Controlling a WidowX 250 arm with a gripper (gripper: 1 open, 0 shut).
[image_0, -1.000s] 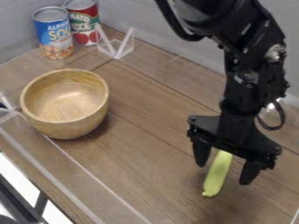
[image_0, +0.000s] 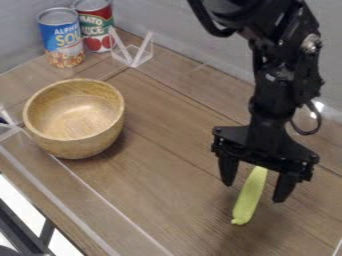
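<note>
A long, pale yellow-green object (image_0: 246, 205) lies on the wooden table at the right. My black gripper (image_0: 254, 191) is open right over it, with one finger on either side of its upper part; the far end of the object is hidden under the gripper body. Whether the fingertips touch the table is hard to tell.
A wooden bowl (image_0: 74, 118) stands at the left. Two cans, a blue one (image_0: 63, 40) and a red one (image_0: 96, 30), are in the back left corner near a clear plastic piece. The middle of the table (image_0: 167, 150) is clear, with a wall behind.
The gripper has shifted very slightly and its upper arm parts look a little raised or tilted back; the yellow-green object and everything else stay in place.
</note>
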